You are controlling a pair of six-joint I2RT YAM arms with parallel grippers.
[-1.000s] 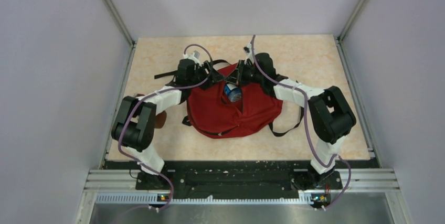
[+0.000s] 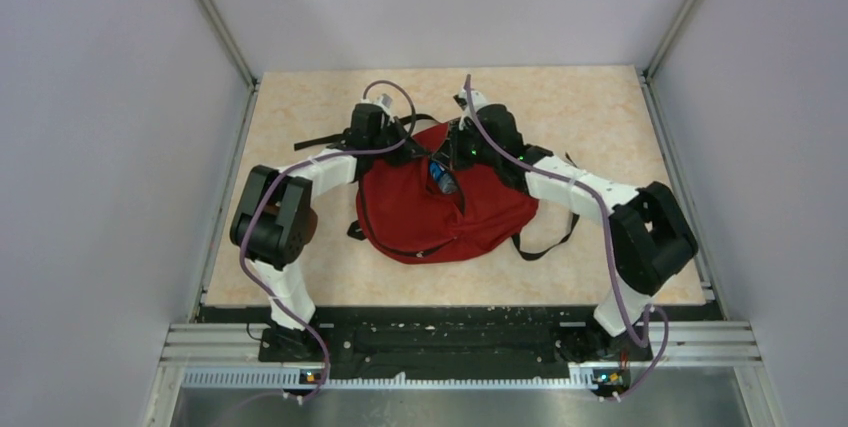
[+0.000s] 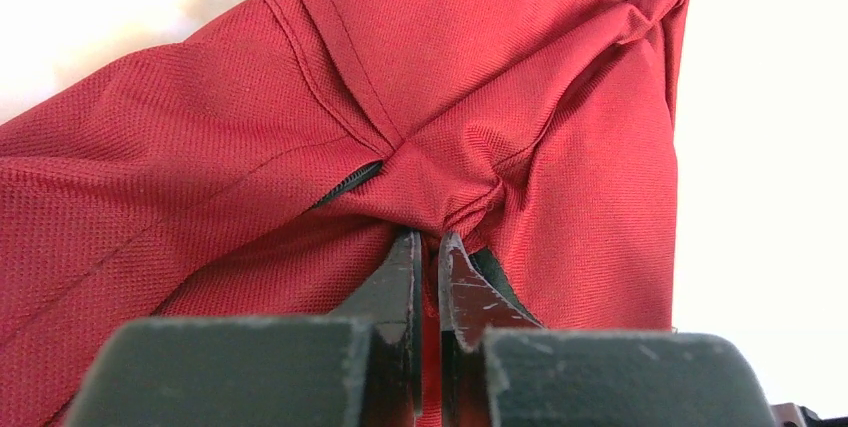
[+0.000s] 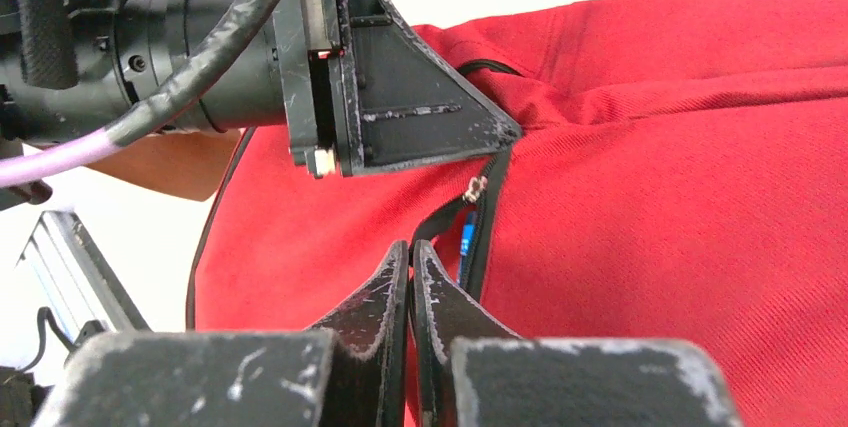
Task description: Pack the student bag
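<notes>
The red bag (image 2: 400, 212) lies flat on the table, its black-edged zip opening partly parted in the middle. Inside that opening a blue, can-like item (image 2: 442, 179) shows. My left gripper is shut on a fold of the bag's red cloth at the top end of the opening. Just right of it in the top view, my right gripper (image 2: 443, 158) is over the opening. In the right wrist view its fingers (image 4: 445, 297) are shut, tips by the black zip tape (image 4: 438, 222), with nothing clearly visible between them. A metal zip slider (image 4: 475, 188) sits above the tips.
Black straps (image 2: 545, 250) lie loose at the bag's right and upper left. A brown object (image 2: 308, 229) is partly hidden beneath the left arm. Both grippers are very close together. The table (image 2: 590, 112) is clear at the right back.
My left gripper moved slightly right and closed on the cloth. The right arm shifted, its elbow swinging outward and its gripper slightly left. The opening over the blue item looks narrower.
</notes>
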